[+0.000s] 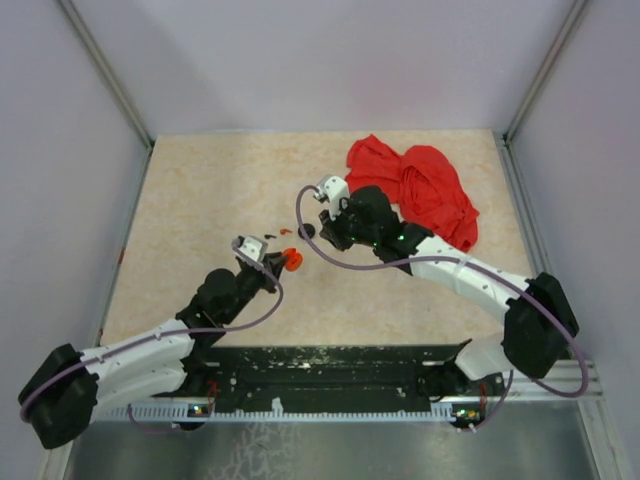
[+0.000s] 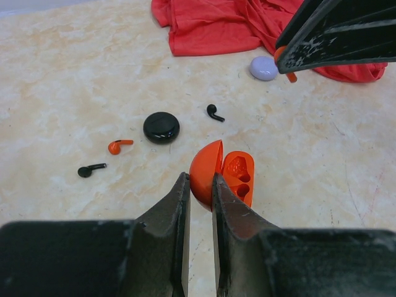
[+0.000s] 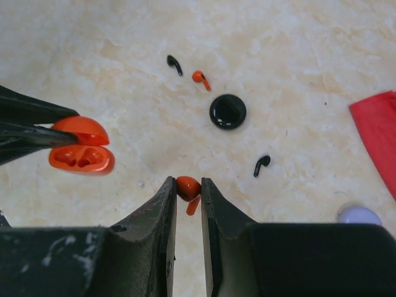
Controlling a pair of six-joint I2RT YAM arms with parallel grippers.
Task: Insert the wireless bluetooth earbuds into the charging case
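Observation:
My left gripper is shut on the open orange charging case [image 2: 239, 176], whose two hollows show. Over the table, to the case's right in the top view, my right gripper is shut on an orange earbud [image 3: 192, 206], its stem hanging down. Another orange earbud [image 2: 115, 146] lies on the table between a loose black earbud [image 2: 86, 171] and a round black case [image 2: 161, 127]. A second black earbud [image 3: 262, 163] lies on the other side of that black case.
A lilac case [image 2: 263, 68] lies near a crumpled red cloth [image 1: 430, 195] at the back right. The left and front of the light table [image 1: 190, 190] are mostly clear.

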